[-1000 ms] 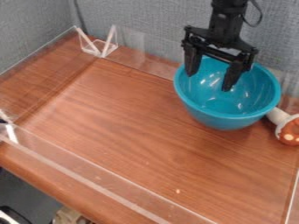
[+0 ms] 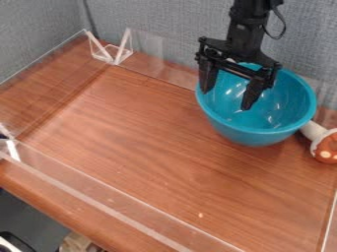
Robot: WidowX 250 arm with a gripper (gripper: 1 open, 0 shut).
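A black gripper [image 2: 228,84] hangs at the upper right over a blue bowl [image 2: 257,121], open, its two fingers spread downward above and at the bowl's left and inner part. I cannot tell whether it touches the bowl. Just right of the bowl, partly behind it, lies a white object with a red, spotted mushroom-like cap [image 2: 325,148].
The wooden table [image 2: 145,167] is clear across the left and middle. A clear bracket [image 2: 110,51] stands at the back left. Grey walls and clear edging bound the table at the back and left.
The gripper has moved slightly left and down over the last second, still open. The bowl shows little or no movement.
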